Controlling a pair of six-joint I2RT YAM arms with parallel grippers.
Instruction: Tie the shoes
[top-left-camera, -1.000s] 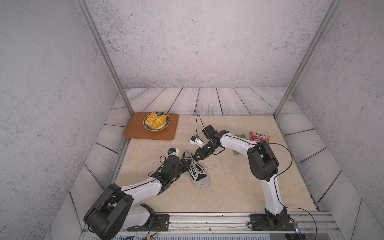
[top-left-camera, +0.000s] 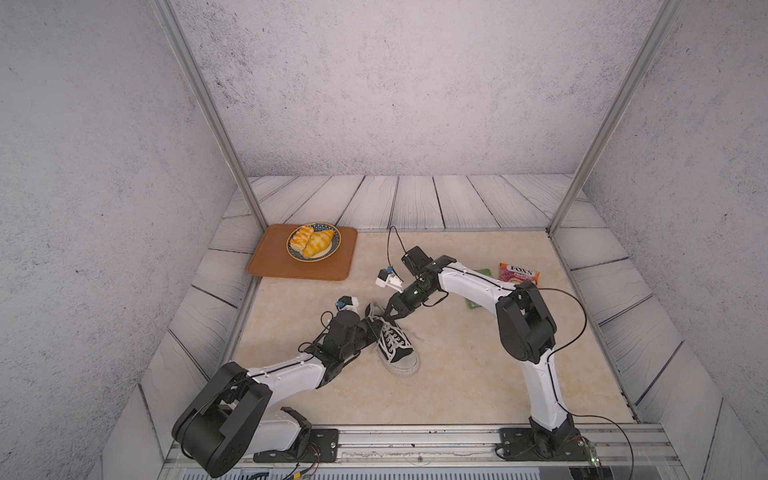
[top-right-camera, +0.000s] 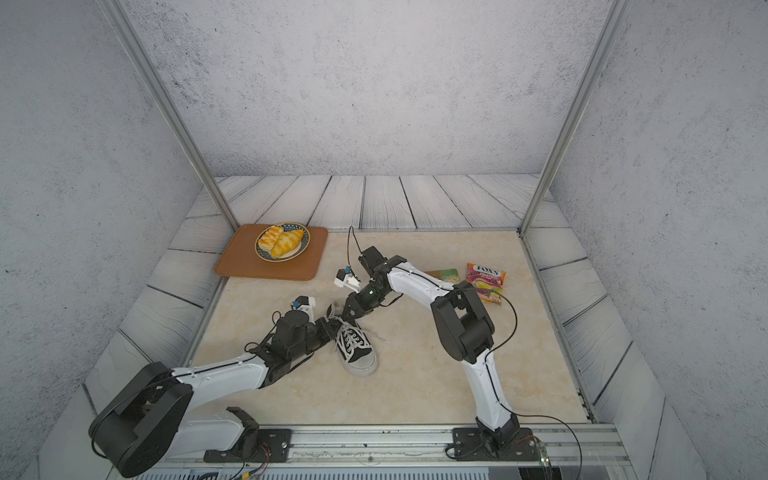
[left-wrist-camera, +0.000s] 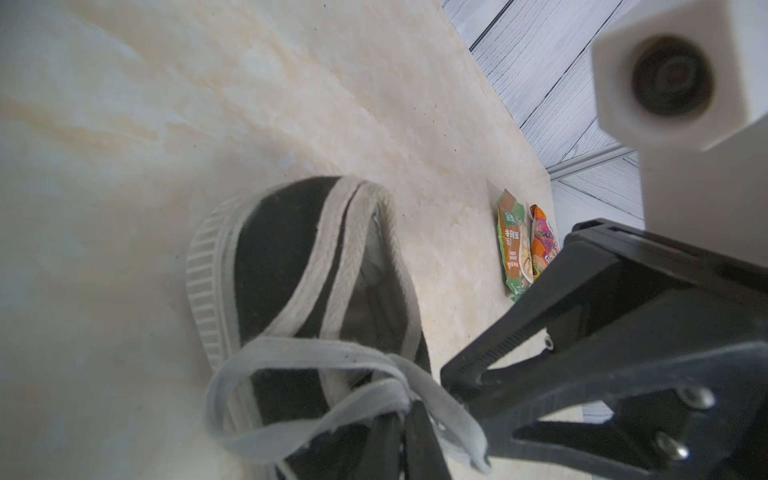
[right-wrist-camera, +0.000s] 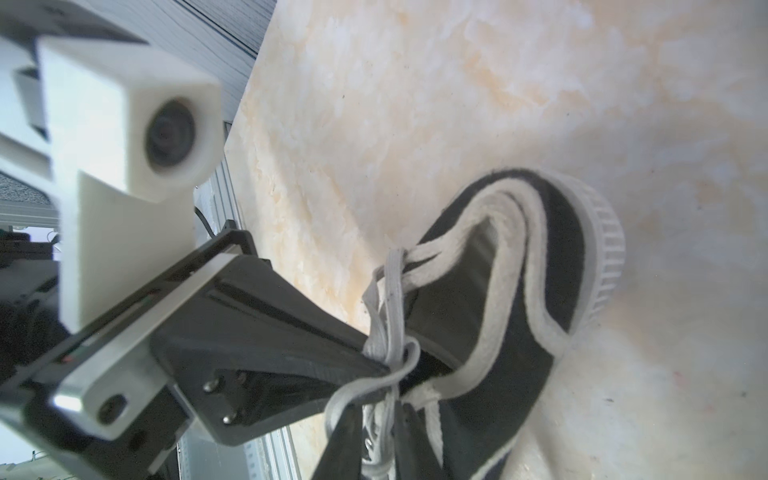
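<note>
A black-and-grey sneaker (top-left-camera: 396, 348) with pale laces lies on the table, toe toward the front. In the left wrist view, a flat shoelace (left-wrist-camera: 312, 424) forms a loop over the shoe's opening. The tips of my left gripper are shut where the loop's strands meet, the lace between them. From the far side, my right gripper reaches over the lacing, open. Lace strands run through the gap between its fingers, not gripped. Both grippers sit close together above the tongue, so part of the knot area is hidden.
A brown tray (top-left-camera: 272, 260) with a plate (top-left-camera: 336, 245) of pastries stands at the back left. Snack packets (top-right-camera: 485, 280) lie at the right. The table around the toe and in front is bare.
My right gripper has shifted slightly, a little left and up near the shoe. The left gripper stays in nearly the same place, and the shoe has not visibly moved.
</note>
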